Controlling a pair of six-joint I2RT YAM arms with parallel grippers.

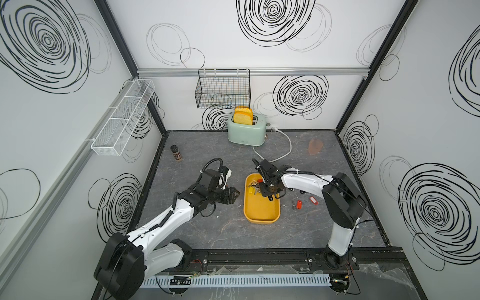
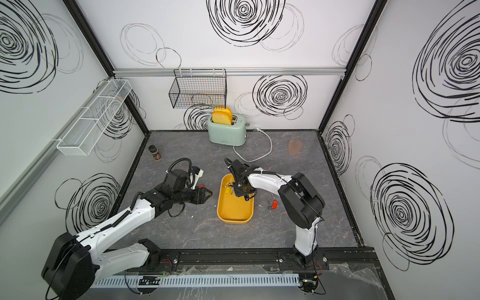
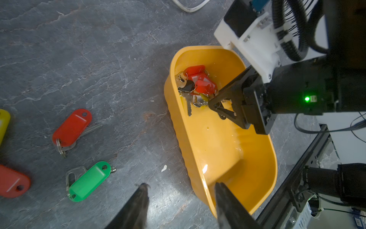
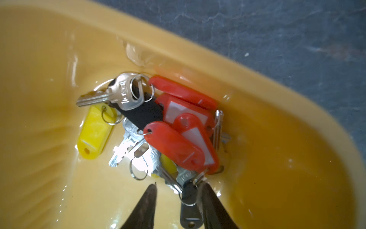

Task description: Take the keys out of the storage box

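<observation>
The yellow storage box holds a pile of keys with red tags, yellow tags and black tags, bunched at its far end. My right gripper is open low inside the box, its fingertips beside the black-tagged key, apparently holding nothing. My left gripper stands open outside the box, to its left in the top views; in the left wrist view its fingers hold nothing, and keys with red and green tags lie on the table below it.
A mint toaster with bread and a white cable stands behind the box. A small jar is at the back left. Wire baskets hang on the walls. More loose keys lie right of the box in the top left view.
</observation>
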